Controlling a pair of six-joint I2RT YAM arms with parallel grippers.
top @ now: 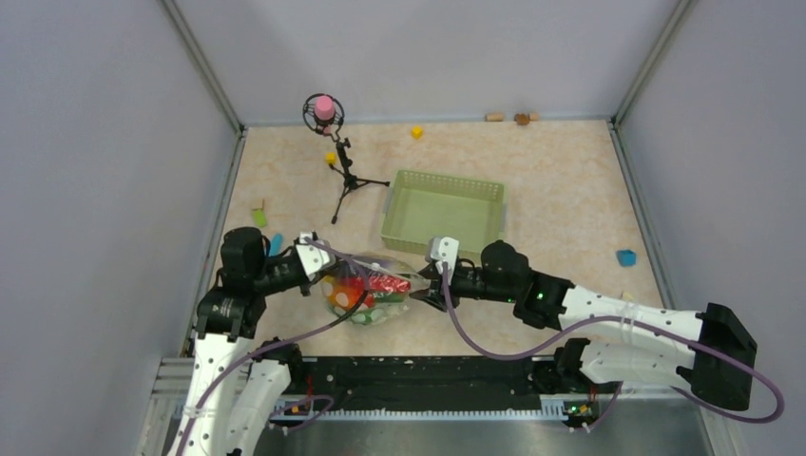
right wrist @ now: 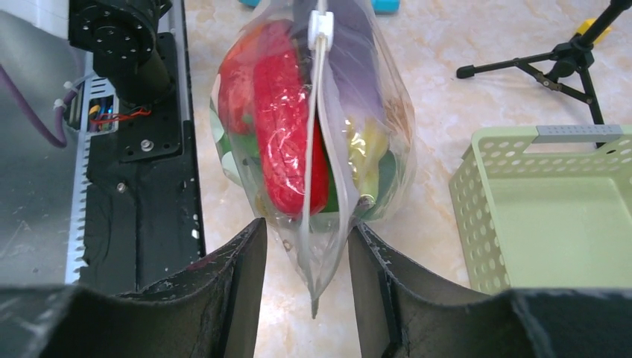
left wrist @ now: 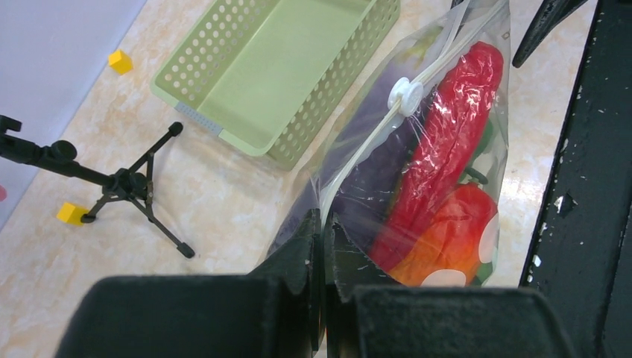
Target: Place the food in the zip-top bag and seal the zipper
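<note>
The clear zip bag (top: 375, 290) holds plastic food: a red pepper (left wrist: 447, 149), an orange-red pepper (left wrist: 440, 239), purple and green pieces. Its white slider sits partway along the zipper, also seen as the slider (right wrist: 320, 31) in the right wrist view. My left gripper is shut on the bag's end at the zipper. My right gripper is part open around the other end of the bag, whose loose strip hangs between the fingers without visible pinching.
A green basket (top: 442, 209) stands behind the bag. A black tripod (top: 347, 180) is at its back left. Small blocks, such as the blue block (top: 625, 257), lie around the table edges. The right side of the table is mostly clear.
</note>
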